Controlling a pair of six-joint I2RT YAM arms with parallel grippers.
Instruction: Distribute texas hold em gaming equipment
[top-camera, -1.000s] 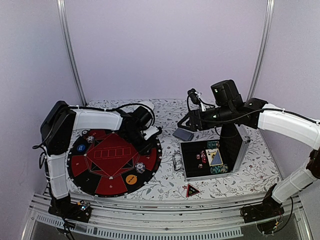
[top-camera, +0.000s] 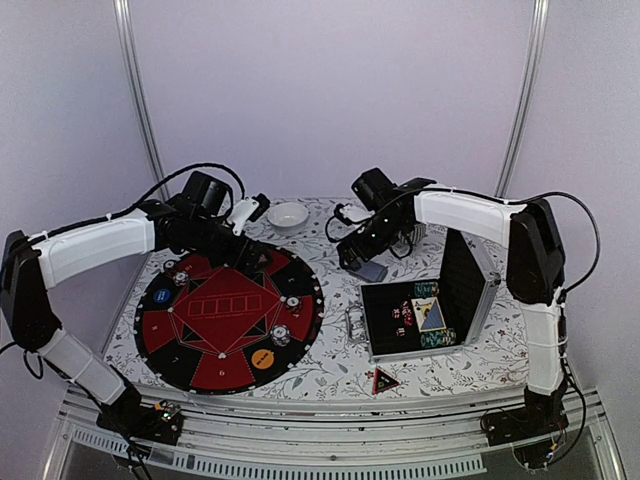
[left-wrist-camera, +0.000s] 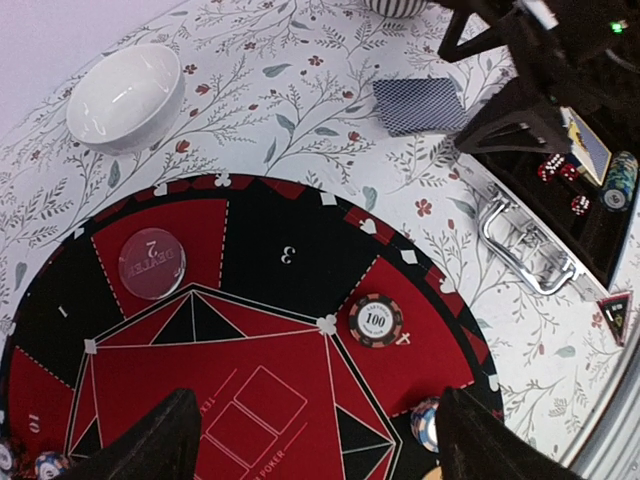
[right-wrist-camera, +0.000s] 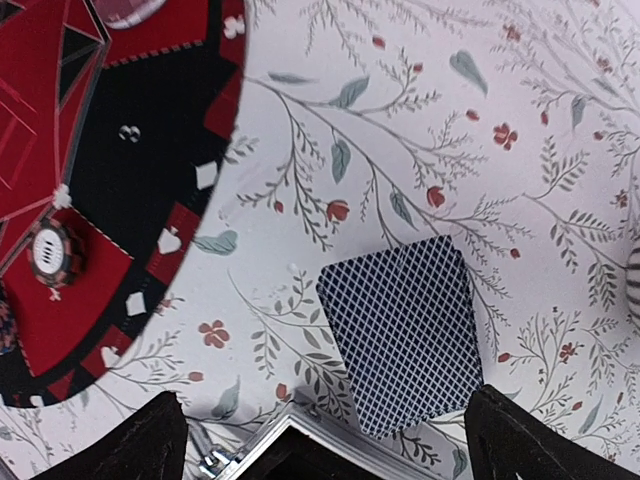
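The round poker mat (top-camera: 215, 330) carries chip stacks, a dealer disc (left-wrist-camera: 150, 263) and a 100 chip (left-wrist-camera: 375, 320). My left gripper (top-camera: 250, 250) hangs open over the mat's back right, empty. My right gripper (top-camera: 350, 250) is open above a dark card deck (right-wrist-camera: 400, 330), which lies on the table behind the case. The open case (top-camera: 385, 335) holds red dice, chips and cards; its lid stands up at the right.
A white bowl (top-camera: 288, 215) stands at the back. A small triangular marker (top-camera: 383, 382) lies in front of the case. Patterned table surface is free between mat and case.
My left gripper has risen and moved back and left, uncovering the 100 chip. My right arm has moved left toward the deck.
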